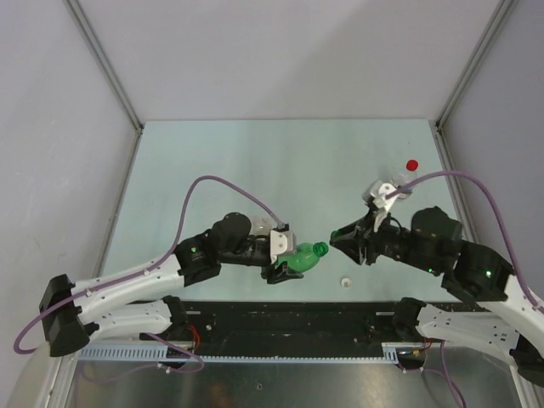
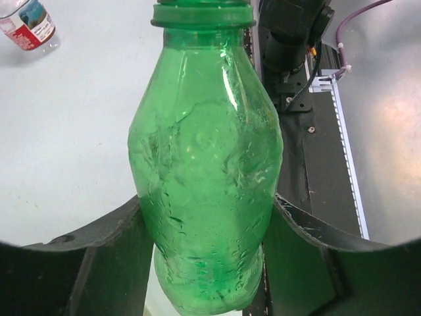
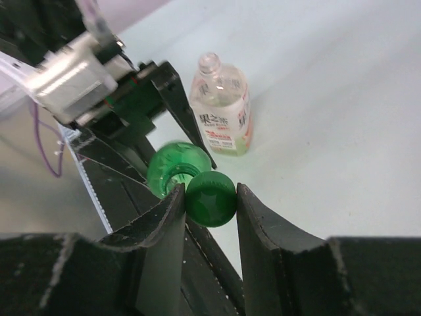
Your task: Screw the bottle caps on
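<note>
A green plastic bottle (image 2: 204,151) fills the left wrist view, with my left gripper shut on its body; its threaded or ringed top points away. In the top view it (image 1: 302,257) lies tilted toward the right arm. My right gripper is shut on a green cap (image 3: 210,204), in the right wrist view just in front of the bottle's mouth (image 3: 181,172). From above, the cap and mouth are a short gap apart. A clear bottle with a red cap (image 1: 404,174) stands at the right rear of the table.
A labelled bottle (image 3: 220,115) stands behind the left gripper. A small white ring-like piece (image 1: 345,281) lies near the front edge. The table's back middle (image 1: 272,153) is clear. A dark strip and rail run along the front.
</note>
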